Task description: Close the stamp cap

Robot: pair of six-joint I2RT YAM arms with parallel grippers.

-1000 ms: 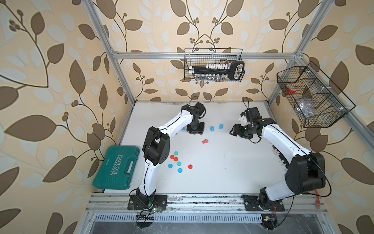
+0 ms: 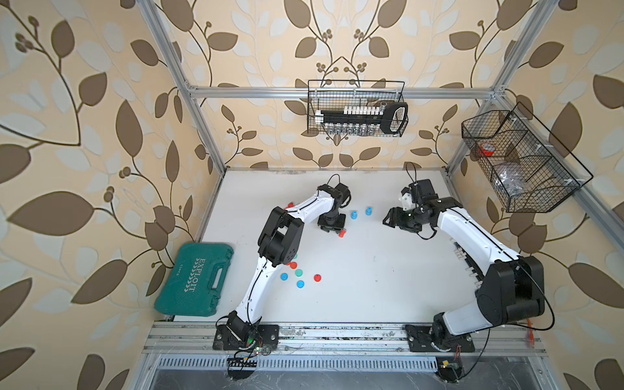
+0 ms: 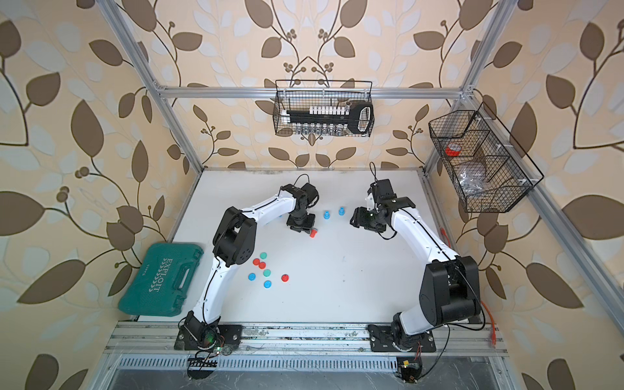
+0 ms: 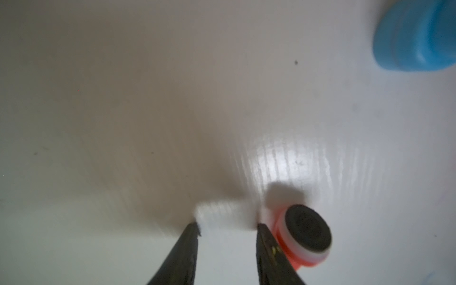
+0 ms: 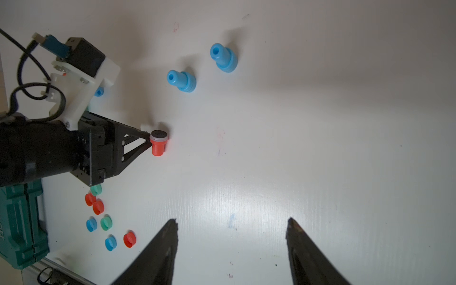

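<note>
A red stamp with a dark face on the table has my left gripper right at it. Low over the table, the left gripper's fingers are part open, the stamp just outside the right finger in the left wrist view, nothing between them. Two blue stamps stand behind. Several loose caps in red, blue and green lie at the front left. My right gripper hangs open and empty over the right half of the table.
A green case lies along the left edge. Wire baskets hang on the back and right frames, above the table. The table's middle front and right front are clear.
My left gripper has moved rightward and toward the front, down to the red stamp, which now sits slightly differently. The right arm looks unchanged.
</note>
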